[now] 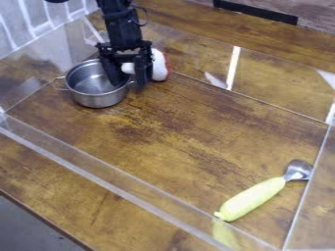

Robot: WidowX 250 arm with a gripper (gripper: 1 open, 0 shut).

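Observation:
A steel pot (94, 88) with side handles sits at the upper left of the wooden table. My black gripper (128, 61) is low at the pot's right rim, and a white rounded object (159, 65) with some red shows just right of it, partly hidden behind the gripper. Whether the fingers touch either thing is unclear, and their tips are hard to make out.
A spoon-like utensil with a pale yellow handle (249, 200) lies at the lower right. Clear panels border the work area on the wooden table (170, 147). The middle is bare.

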